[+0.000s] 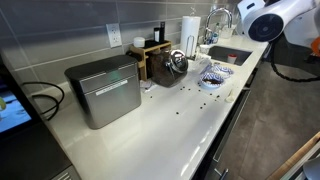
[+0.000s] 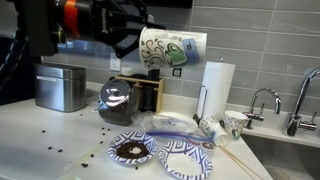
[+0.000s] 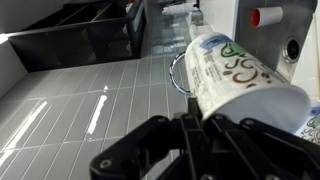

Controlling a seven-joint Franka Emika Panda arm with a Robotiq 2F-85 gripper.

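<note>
A white cup with a coloured print hangs tilted on its side, high above the counter, in exterior view 2. My gripper is shut on it from the left. In the wrist view the same cup fills the space just beyond my dark fingers, its rim toward the camera; where exactly the pads touch is hard to see. Below it stand a patterned plate with dark bits on it and a second patterned plate. Exterior view 1 shows the white arm at the top right, the fingers hidden.
Two similar cups, a left one and a right one, are near the paper towel roll and the faucet. A glass pot and a grey bread box line the wall. Dark crumbs dot the counter; its front stretch is clear.
</note>
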